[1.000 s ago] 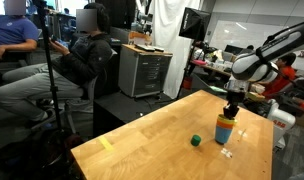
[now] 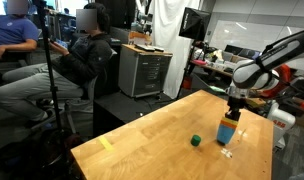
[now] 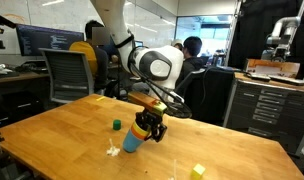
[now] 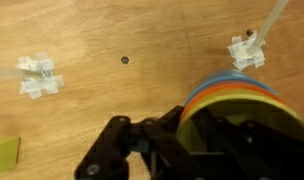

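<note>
Nested cups stand near the table's robot end: a blue cup point(image 3: 132, 142) is outermost, with an orange cup point(image 4: 197, 98) and a yellow cup point(image 4: 237, 97) showing at the rim. In exterior view 2 the stack leans to one side. My gripper straddles the near rim in the wrist view, one finger outside the cups and the other over their opening. The fingers stand part open, with a gap between them. Whether they touch the rim is hard to make out. The dark fingers hide part of the cups' inside.
A small green object point(image 2: 196, 140) lies beside the stack. A yellow block point(image 3: 198, 171) sits farther off on the table. Taped markers point(image 4: 248, 48) are stuck to the wood. Most of the table point(image 2: 142, 145) is bare.
The green object has stayed put.
</note>
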